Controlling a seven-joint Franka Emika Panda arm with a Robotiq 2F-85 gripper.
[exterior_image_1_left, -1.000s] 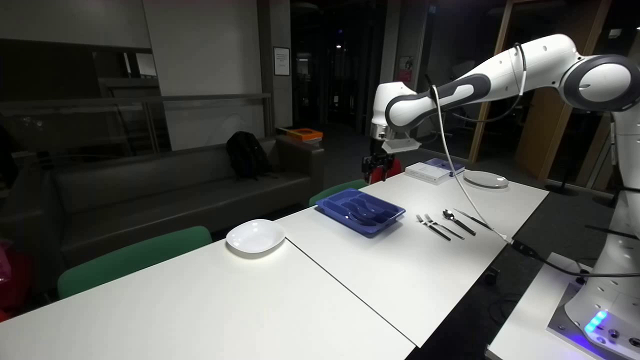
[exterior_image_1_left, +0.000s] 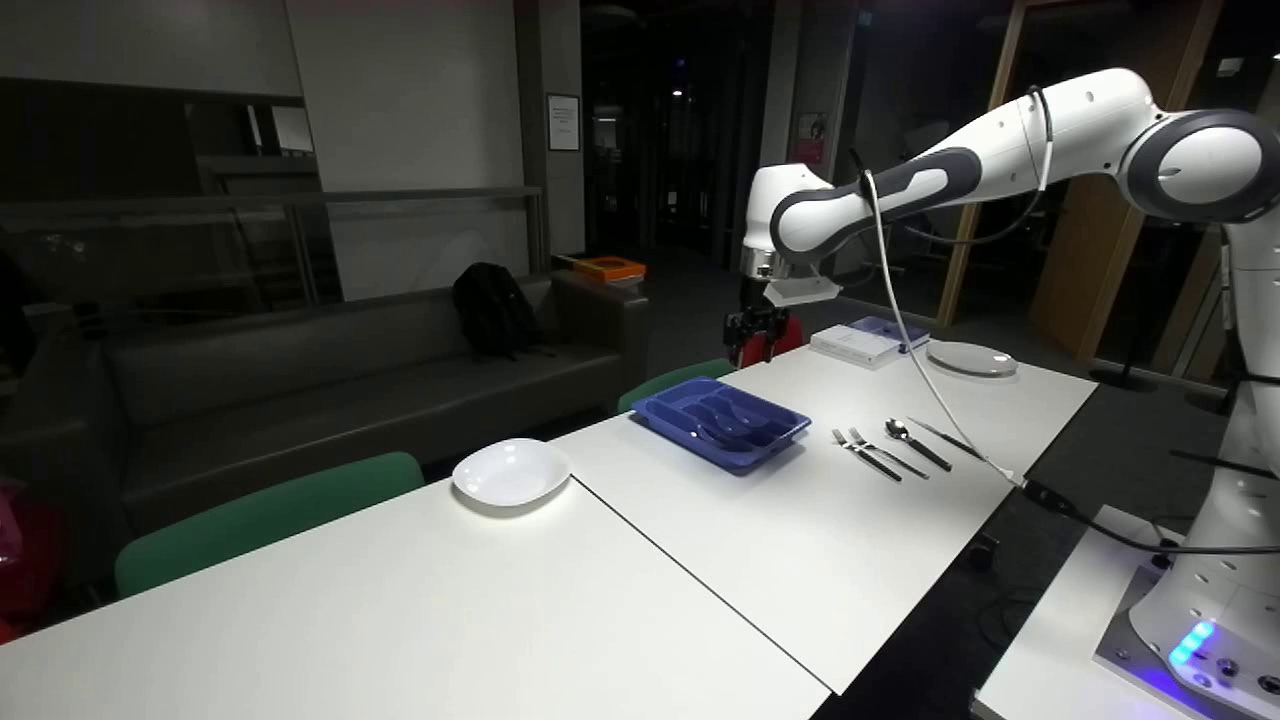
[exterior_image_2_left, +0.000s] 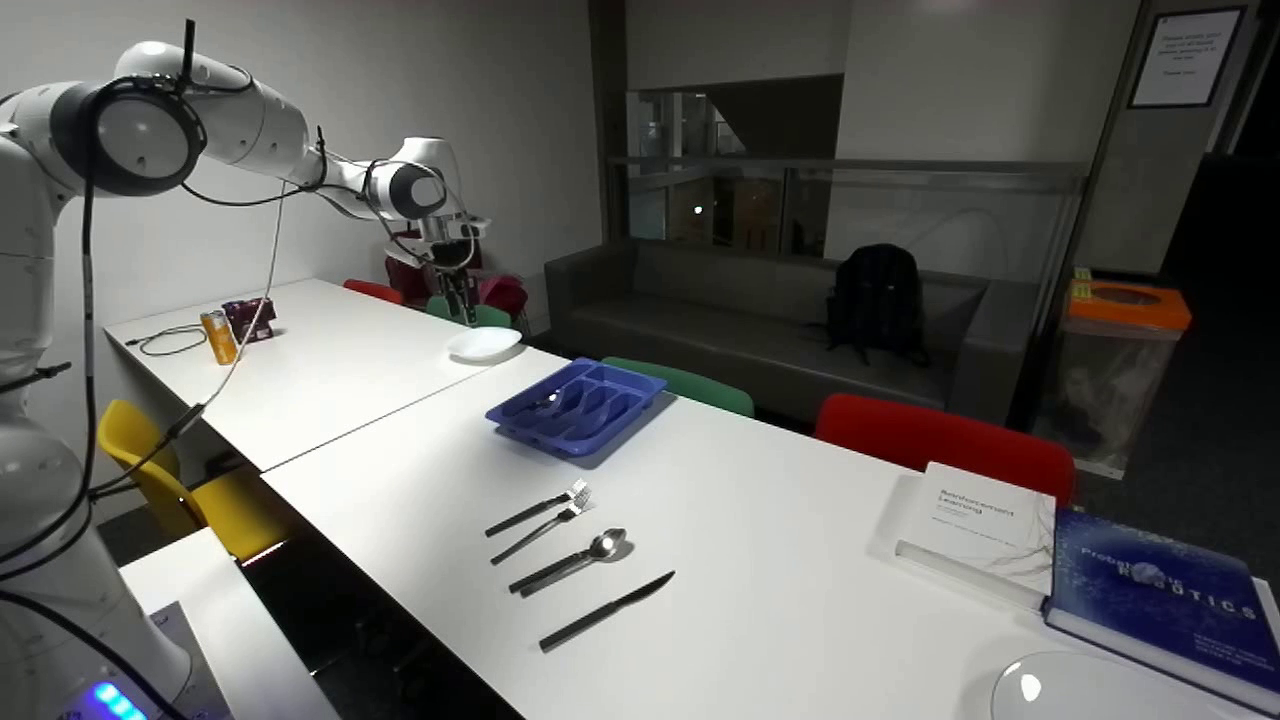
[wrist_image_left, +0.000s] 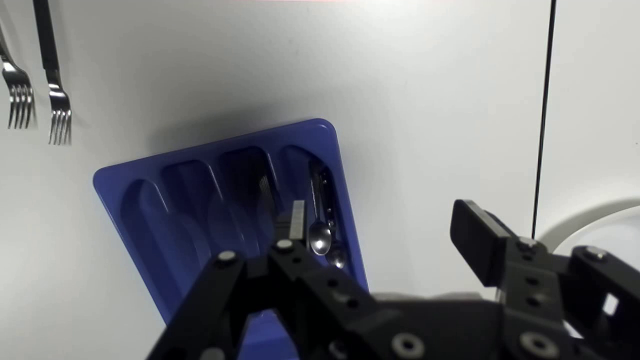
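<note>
My gripper is open over the table, its two dark fingers wide apart with nothing between them. Beneath it in the wrist view lies the blue cutlery tray (wrist_image_left: 219, 147), partly hidden by the left finger. A spoon (wrist_image_left: 319, 237) rests in the tray's right compartment beside other cutlery, and fork tines (wrist_image_left: 264, 185) show in the compartment left of it. Outside the tray, two forks (exterior_image_2_left: 536, 514), spoons (exterior_image_2_left: 606, 545) lying close together and a knife (exterior_image_2_left: 608, 610) lie on the white table. A white bowl (exterior_image_1_left: 512, 473) stands apart from the tray.
Two books (exterior_image_2_left: 978, 528) and a pale plate (exterior_image_2_left: 1080, 690) occupy one end of the table. An orange can (exterior_image_2_left: 218, 337) and a dark red package (exterior_image_2_left: 248, 319) stand at the other. Bare tabletop (exterior_image_2_left: 768, 528) stretches between the cutlery and the books.
</note>
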